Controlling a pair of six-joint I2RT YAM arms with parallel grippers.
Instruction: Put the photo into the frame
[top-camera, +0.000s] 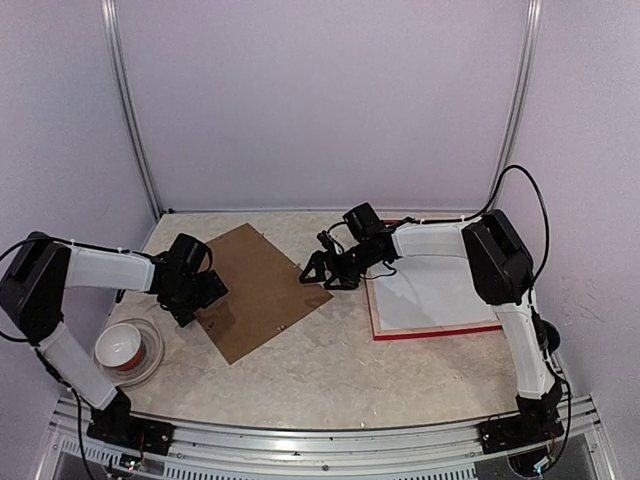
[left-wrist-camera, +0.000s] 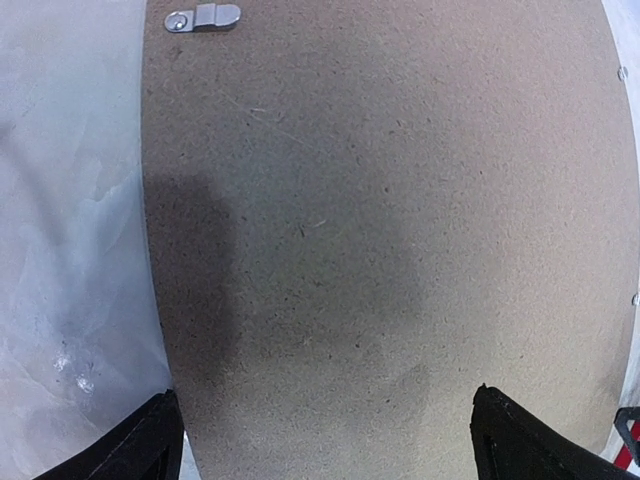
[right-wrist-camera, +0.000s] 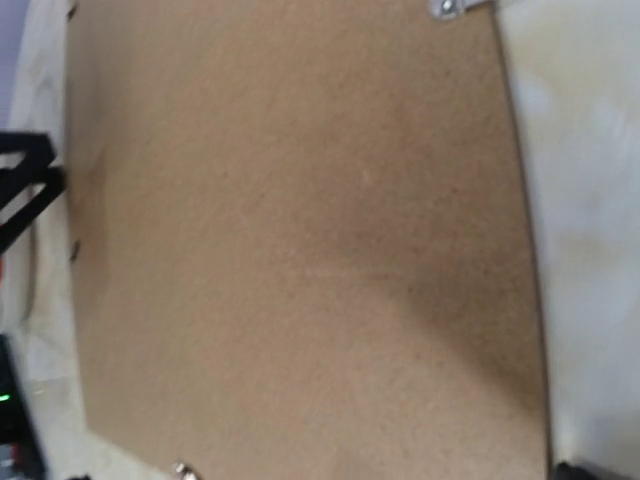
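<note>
A brown backing board (top-camera: 262, 285) with small metal clips (left-wrist-camera: 204, 17) along its edges lies flat and turned at an angle on the table. My left gripper (top-camera: 207, 302), open, is low over its left part; in the left wrist view one fingertip meets the board's edge and the other is over its face. At the right corner, my right gripper (top-camera: 322, 275) stands open too, nothing gripped. The red frame (top-camera: 437, 333), with a white face (top-camera: 425, 292) inside it, lies to the right, partly under my right arm. No printed picture shows, so I cannot tell where the photo is.
At the front left, a white bowl (top-camera: 118, 345) with an orange-red side stands on stacked plates (top-camera: 150, 372). The front middle of the table (top-camera: 320, 380) is clear. A dark round object (top-camera: 547, 335) is by the right edge.
</note>
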